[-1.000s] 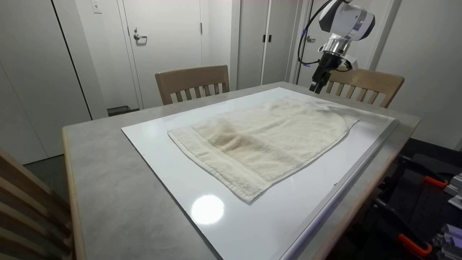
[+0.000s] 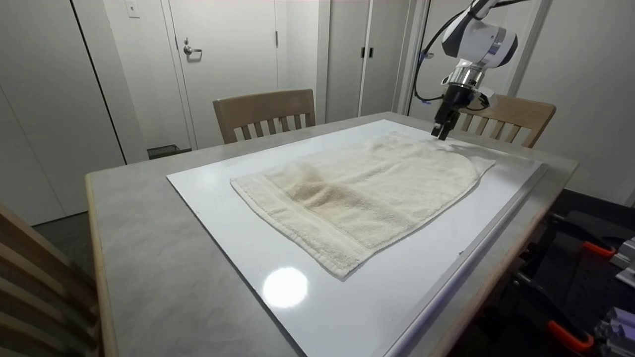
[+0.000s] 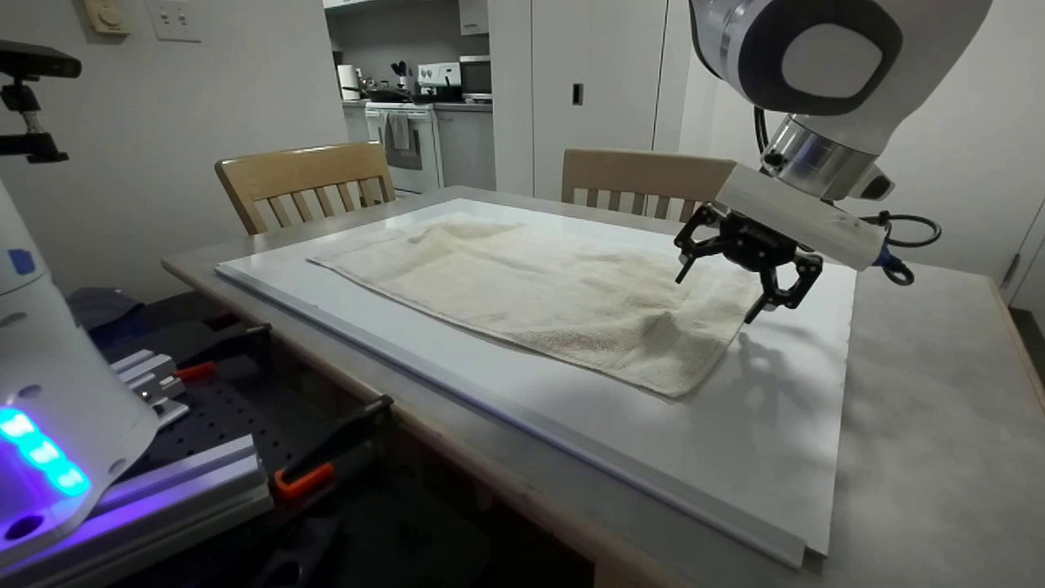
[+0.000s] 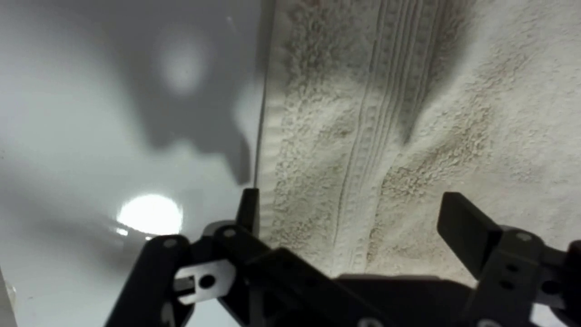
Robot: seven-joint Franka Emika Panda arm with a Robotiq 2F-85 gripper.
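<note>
A cream towel (image 2: pixel 369 196) lies spread on the white board, mostly flat, with a raised wrinkle towards one end in exterior view 1. Above the towel's edge hangs my gripper (image 3: pixel 718 291), open and empty. Seen from the wrist, the towel (image 4: pixel 316 136) runs down the middle and right, its ribbed band between the fingers. One of the fingers (image 4: pixel 248 210) lines up with the towel's hem, while the opposite one appears over the towel's inner part. Contact between fingertips and cloth does not show.
The white board (image 2: pixel 238 178) covers much of the grey table (image 2: pixel 160 250), with bare board around the towel. Wooden chairs (image 3: pixel 304 181) stand at the table's edges. A raised strip (image 3: pixel 549 446) runs along one side of the board.
In exterior view 1 the gripper has come down and slightly to the right, nearer the towel's far end. The towel looks unmoved.
</note>
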